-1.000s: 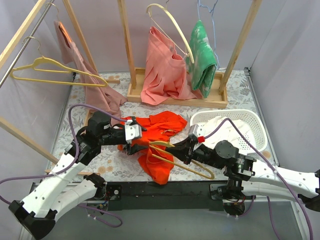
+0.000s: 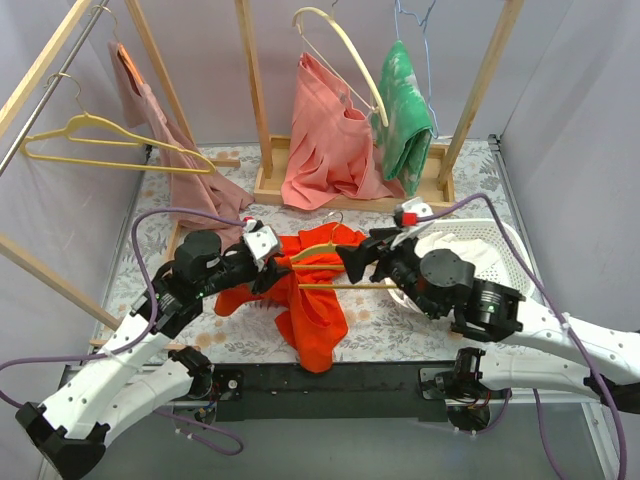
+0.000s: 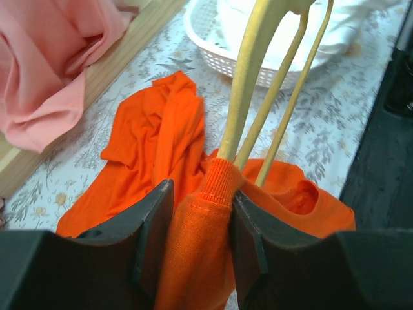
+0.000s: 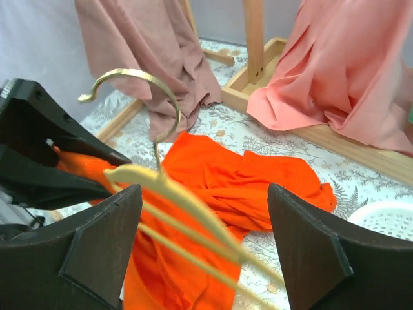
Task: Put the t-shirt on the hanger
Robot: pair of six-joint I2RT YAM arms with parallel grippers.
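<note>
The orange t-shirt (image 2: 312, 325) lies bunched on the table, part of it lifted to my left gripper (image 2: 284, 268). In the left wrist view, one end of the yellow hanger (image 3: 248, 84) runs into the gathered orange cloth (image 3: 203, 252), and the left fingers close around that bundle. The hanger's covered tip is hidden. My right gripper is open, with the hanger's shoulder and bars (image 4: 193, 205) passing across the space between and beyond its fingers. The metal hook (image 4: 173, 106) points up, and the hanger stays raised above the shirt.
Behind, pink cloth (image 2: 325, 140) and a green cloth (image 2: 402, 120) hang on a wooden rack. An empty yellow hanger (image 2: 85, 125) hangs at left beside a dusty-pink garment (image 2: 180, 160). A white basket (image 2: 500, 235) with white cloth stands at right, partly behind the right arm.
My right gripper has opened and moved up from the hanger. The hanger has swung from slanting down to the right to nearly level. My left gripper has moved toward the back, with its fingers around the cloth.
</note>
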